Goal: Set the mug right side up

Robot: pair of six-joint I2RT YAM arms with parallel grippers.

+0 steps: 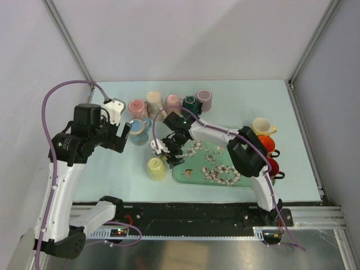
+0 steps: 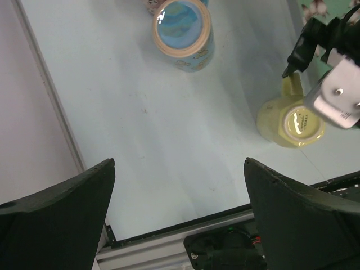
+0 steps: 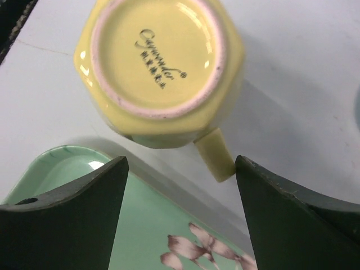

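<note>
The yellow mug (image 1: 157, 169) lies upside down on the table left of the tray, its base and lettering facing up in the right wrist view (image 3: 157, 62), its handle (image 3: 214, 152) pointing toward my right gripper. My right gripper is open just at the mug, one finger touching or very near the handle. My left gripper hangs open over the left part of the table, away from the mug, nothing between its fingers.
The green tray (image 1: 208, 174) fills the middle, with several mugs (image 1: 270, 167) at its right. More mugs (image 1: 172, 104) stand along the back, and a blue mug (image 1: 138, 134) stands behind the yellow one. The left front of the table is clear.
</note>
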